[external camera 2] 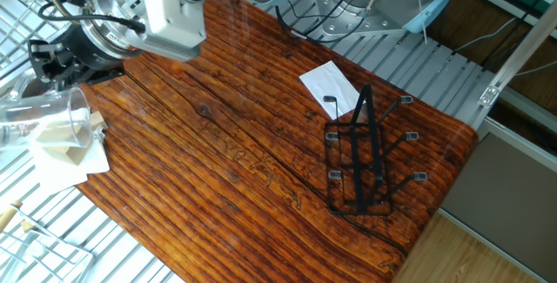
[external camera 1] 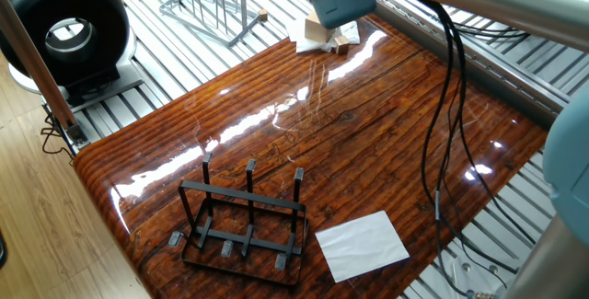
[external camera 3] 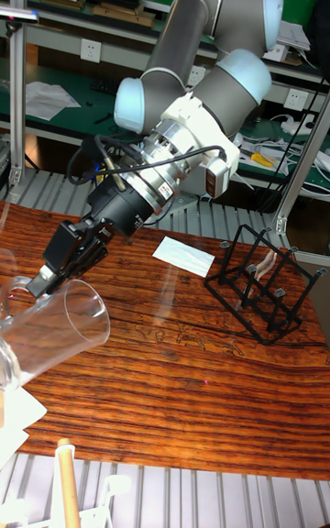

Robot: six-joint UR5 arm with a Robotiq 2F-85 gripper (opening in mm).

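A clear glass mug (external camera 3: 60,333) lies tilted on its side in the air at the left of exterior view 3, its mouth facing right. My gripper (external camera 3: 44,280) is shut on the mug's handle, at the upper side of the glass. From exterior view 2, the mug (external camera 2: 43,119) hangs over the table's left edge, just below the gripper (external camera 2: 39,78). The black rack (external camera 3: 261,283) with several upright prongs stands empty on the wooden table (external camera 3: 195,381). In exterior view 1 the fingers are out of frame.
White paper (external camera 1: 363,246) lies beside the rack (external camera 1: 244,235). Small wooden blocks (external camera 1: 317,28) sit on white sheets at the table edge. A grey wire rack (external camera 1: 212,9) and a black ring-shaped device (external camera 1: 69,32) stand beyond. The middle of the table is clear.
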